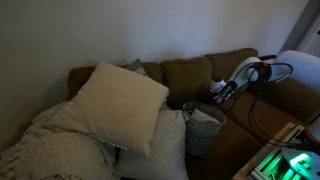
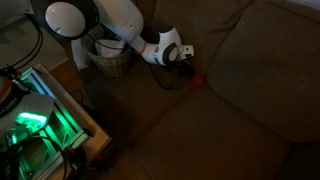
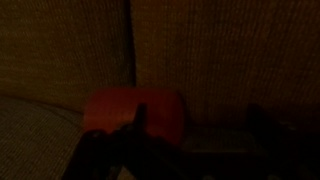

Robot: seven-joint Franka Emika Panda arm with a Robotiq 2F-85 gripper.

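A red, rounded object [image 3: 110, 108] lies on the brown couch against the backrest; its exact kind is too dark to tell. In the wrist view it sits behind the left finger [image 3: 139, 117], toward the left side of the fingers. My gripper is open, and no object shows gripped between its fingers. From exterior view 2, the gripper [image 2: 185, 70] is low by the backrest, with the red object [image 2: 197, 81] just beside its tip. In exterior view 1 the gripper [image 1: 217, 98] is small and dark, and the red object cannot be made out.
A woven basket [image 1: 203, 130] stands on the couch near the arm, pale cloth inside. Large cream pillows [image 1: 112, 105] fill the left side. The couch seat [image 2: 200, 130] is clear in front. A wooden table edge [image 2: 95, 140] with green-lit equipment is close by.
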